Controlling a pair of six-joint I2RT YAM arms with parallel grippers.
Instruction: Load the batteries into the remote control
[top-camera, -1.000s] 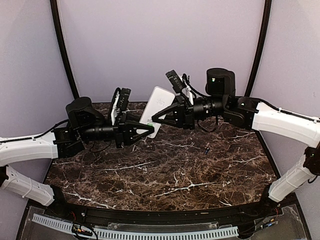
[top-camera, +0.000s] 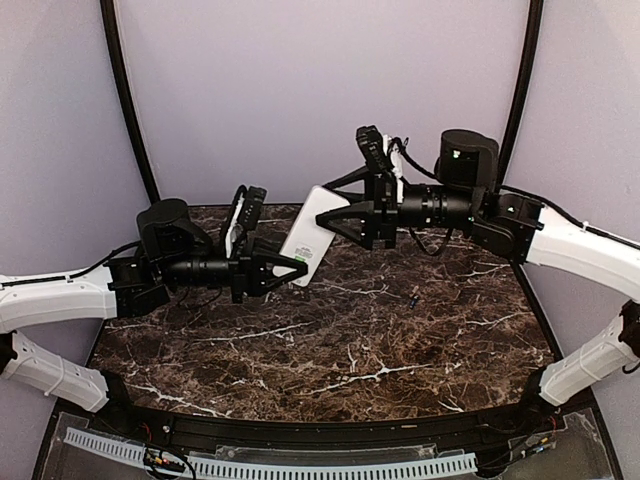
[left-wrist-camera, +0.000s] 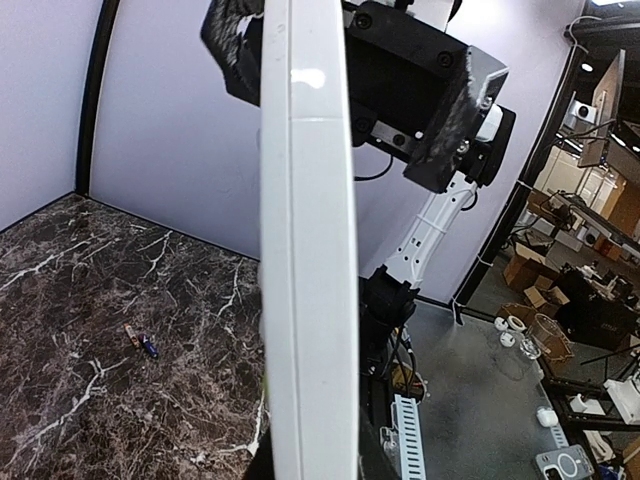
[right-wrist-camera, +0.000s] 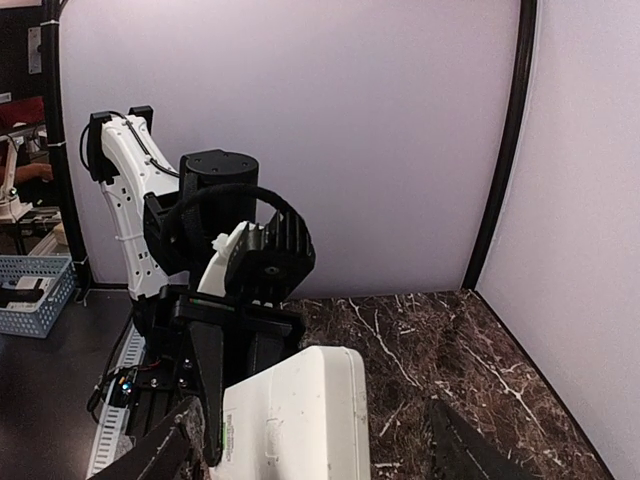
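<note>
The white remote control (top-camera: 311, 236) is held up, tilted, above the table between the two arms. My left gripper (top-camera: 299, 267) is shut on its lower end; in the left wrist view the remote's narrow edge (left-wrist-camera: 318, 220) fills the middle. At the upper end, my right gripper (top-camera: 327, 202) stands open with the remote between its spread fingers. The right wrist view shows bare space between the remote (right-wrist-camera: 335, 410) and the right-hand finger (right-wrist-camera: 450, 440). Two small batteries, one orange-brown (left-wrist-camera: 131, 335) and one blue (left-wrist-camera: 149, 346), lie on the table close together.
The dark marbled table (top-camera: 300, 350) is clear apart from the batteries, right of its middle. White panels (top-camera: 330, 90) close off the back and sides. A slotted white rail (top-camera: 330, 467) runs along the front, below the table's edge.
My right gripper went from the remote's lower part up and right to its upper end. The remote and left gripper have shifted slightly downward. The batteries have not moved.
</note>
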